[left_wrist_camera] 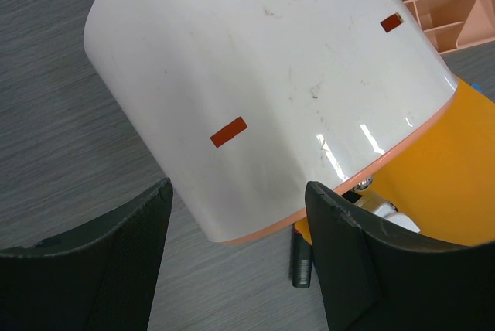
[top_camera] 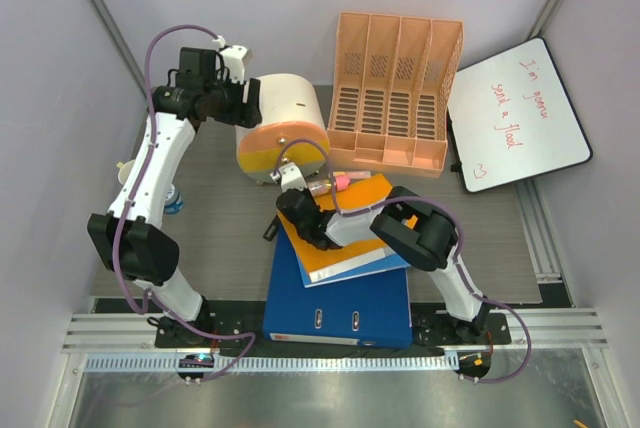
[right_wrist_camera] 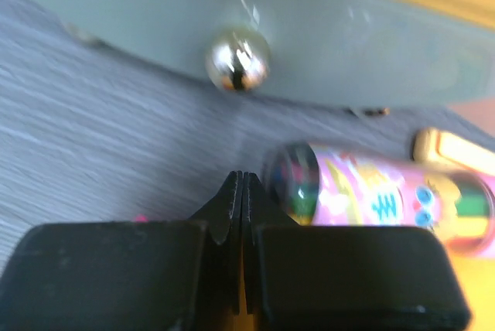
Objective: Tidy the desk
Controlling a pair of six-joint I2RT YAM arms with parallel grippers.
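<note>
A rounded white box (top_camera: 290,98) with a light wood end and a yellow-tinted front (top_camera: 268,160) stands at the back left. My left gripper hangs over it, fingers apart, with nothing held between them. Just in front of the box is my right gripper, its fingers pressed together and no object showing between them. A shiny round knob (right_wrist_camera: 238,59) on the box's front lies ahead of those fingertips. Beside them rests a pink patterned cylinder (right_wrist_camera: 387,192). Orange folder (top_camera: 362,248) and blue binder (top_camera: 335,293) are stacked on the desk, partly under my right arm.
A peach divided rack (top_camera: 395,88) leans upright right of the box. A whiteboard (top_camera: 520,113) with red writing stands at the far right. A dark pen-like item (left_wrist_camera: 302,261) lies beside the folder. Grey desk (top_camera: 210,248) is bare at the front right, but not at left.
</note>
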